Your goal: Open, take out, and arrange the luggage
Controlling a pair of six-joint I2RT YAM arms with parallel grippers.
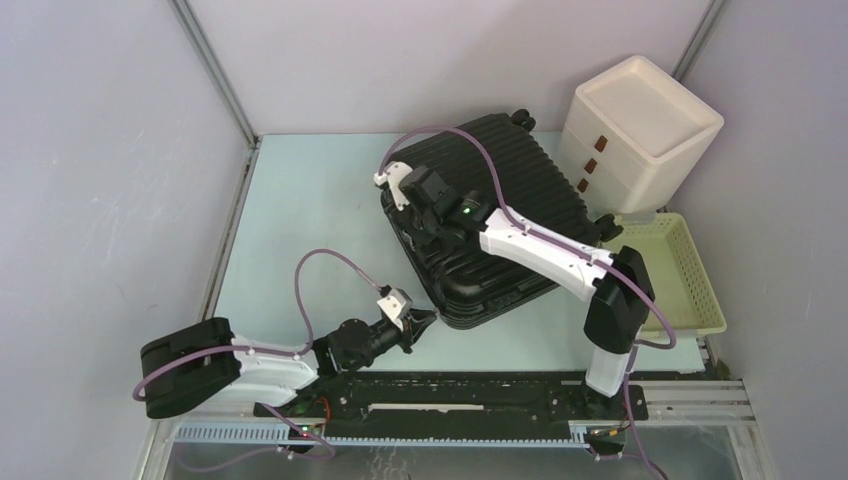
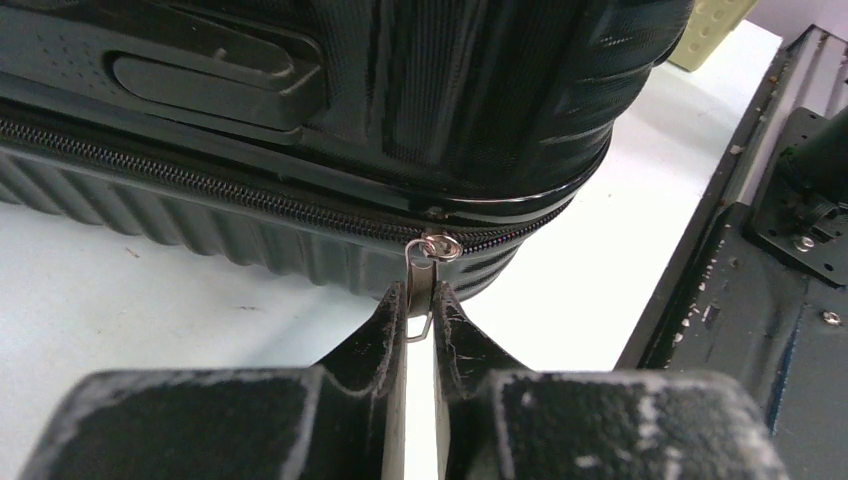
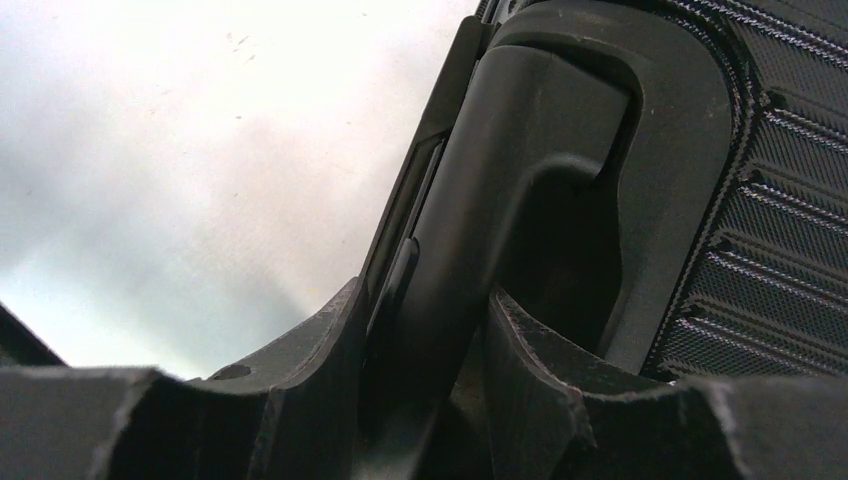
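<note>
A black ribbed suitcase (image 1: 500, 170) lies at an angle over the middle of the table. At its near corner, my left gripper (image 1: 433, 314) is shut on a small metal zipper pull (image 2: 421, 285); the ring of the pull hangs from the zipper (image 2: 250, 192), which runs along the side of the case. On the far left side, my right gripper is shut on the black carry handle (image 3: 480, 160), one finger on each side of it. The top view hides that grip behind the right wrist.
A white drawer unit (image 1: 650, 105) stands at the back right, close to the suitcase wheels (image 1: 607, 228). In front of it is a pale green basket (image 1: 700, 270), empty where visible. The table (image 1: 300, 200) left of the suitcase is bare.
</note>
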